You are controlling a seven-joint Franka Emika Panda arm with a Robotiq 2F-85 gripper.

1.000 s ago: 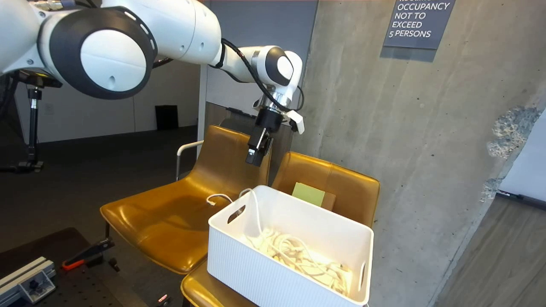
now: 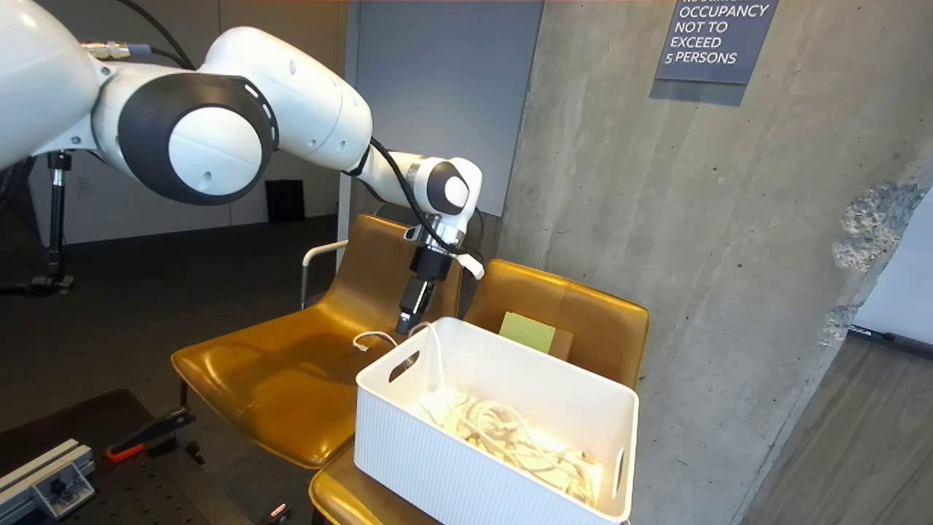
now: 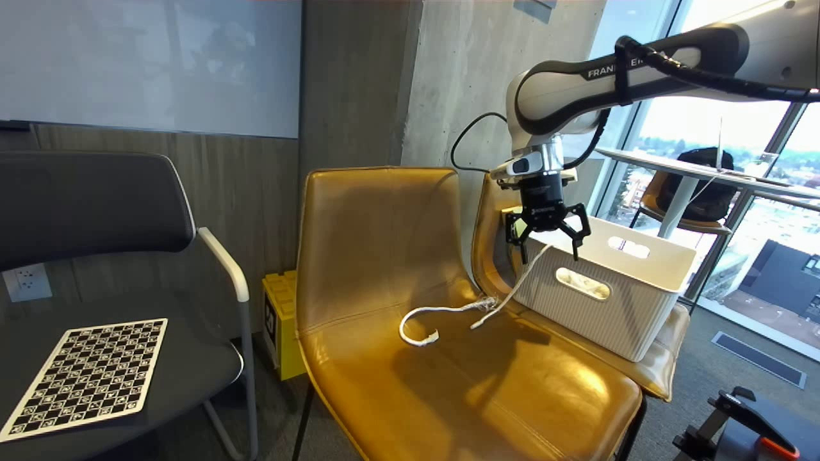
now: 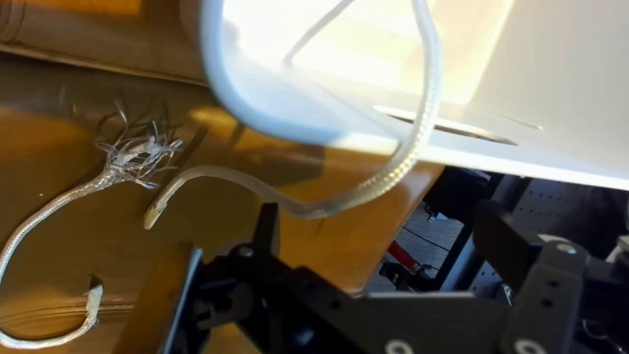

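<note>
A white ribbed box (image 2: 490, 472) stands on a tan chair, with tangled white cable (image 2: 503, 434) inside. One white cable (image 4: 427, 106) rises over the box's near rim, and its loose end hangs down outside. On the neighbouring chair seat lies a short white cable piece (image 3: 419, 326), curved, with a frayed end (image 4: 132, 156). My gripper (image 3: 544, 253) is open above the chair, beside the box's handle end. In the wrist view the draped cable passes ahead of its spread fingers (image 4: 268, 227). Nothing is seen held between them.
The chair backs (image 3: 377, 238) and concrete wall (image 2: 700, 262) stand behind. A green-yellow block (image 2: 527, 332) sits behind the box. The front of the tan seat (image 3: 500, 407) is clear. A dark chair holding a checkered board (image 3: 88, 372) is off to the left.
The arm has come down and somewhat left in exterior view 1, bringing my gripper close to the box's corner. The box and the cables look unmoved.
</note>
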